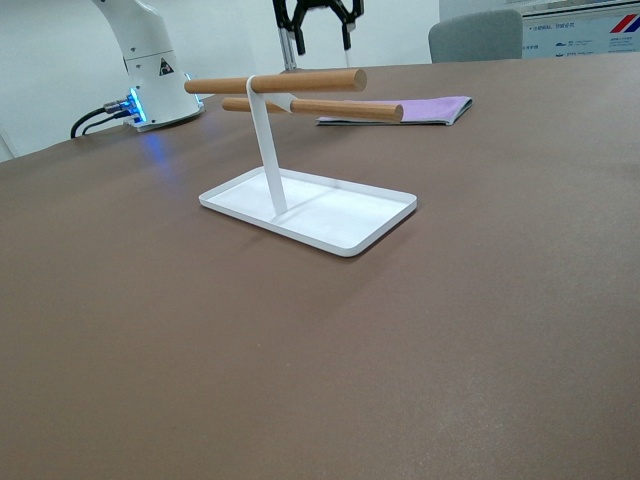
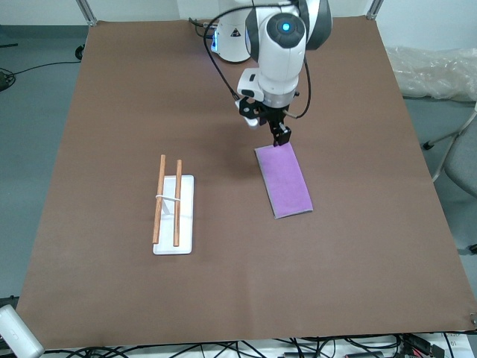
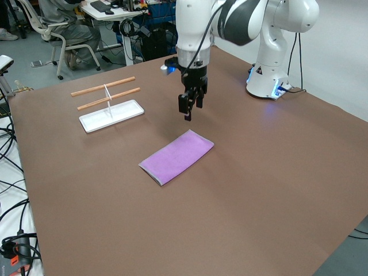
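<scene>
My black gripper (image 2: 280,136) hangs from the white arm just beyond the top edge of a folded purple cloth (image 2: 283,186) in the left view; in the right view it (image 3: 192,112) is above the table behind the cloth (image 3: 175,155). In the top view its two prongs (image 1: 319,30) point down, apart, cut off by the frame; whether it is open is unclear. A white rack with two wooden bars (image 2: 178,209) and a tray base stands left of the cloth in the left view, empty.
The brown table (image 2: 253,283) is otherwise clear. The arm's base (image 3: 267,80) stands at the back, with cables. Cables and equipment lie beyond the near edge; a grey chair (image 1: 475,38) is beside the table.
</scene>
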